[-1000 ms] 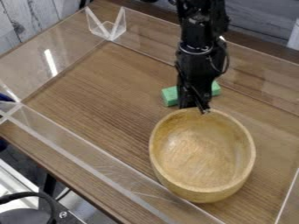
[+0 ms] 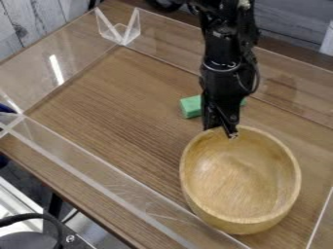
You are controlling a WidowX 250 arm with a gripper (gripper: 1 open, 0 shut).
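Note:
A large pale wooden bowl point(image 2: 240, 185) sits on the right front of the wooden table. My black gripper point(image 2: 219, 126) hangs down from the top of the view with its tips at the bowl's back rim. It looks shut; whether the thin rim is between its fingers is hard to tell. Behind the gripper a green block point(image 2: 192, 106) lies on the table, partly hidden by it.
The left and middle of the table point(image 2: 104, 117) are clear. Clear plastic edging runs along the front left and back, with a clear bracket at the back left corner.
The bowl and my gripper's tips have moved to the right, and the bowl now sits slightly lower in the view.

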